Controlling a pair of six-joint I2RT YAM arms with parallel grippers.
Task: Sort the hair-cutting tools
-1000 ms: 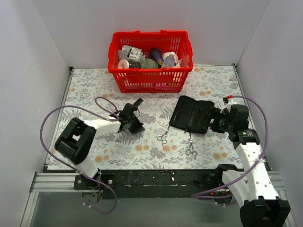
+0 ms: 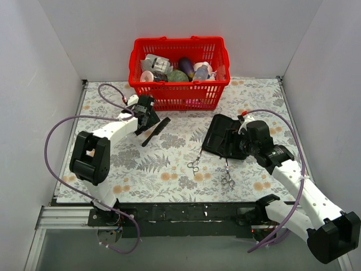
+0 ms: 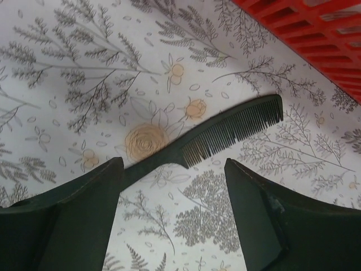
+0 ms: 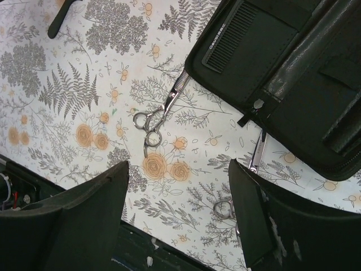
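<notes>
A dark comb lies on the flowered mat; in the left wrist view it runs diagonally between and beyond the fingers of my left gripper, which stands open just above and left of it. A black zip case lies right of centre, with another comb in it. My right gripper hovers open over it. Two silver scissors lie partly under the case's lower edge; the right wrist view shows one clearly, the other partly behind a finger.
A red basket full of assorted items stands at the back, close to my left gripper and the comb. The mat is clear around its centre and front left.
My left gripper has moved back and left, uncovering more of the comb. My right gripper has moved left over the black case.
</notes>
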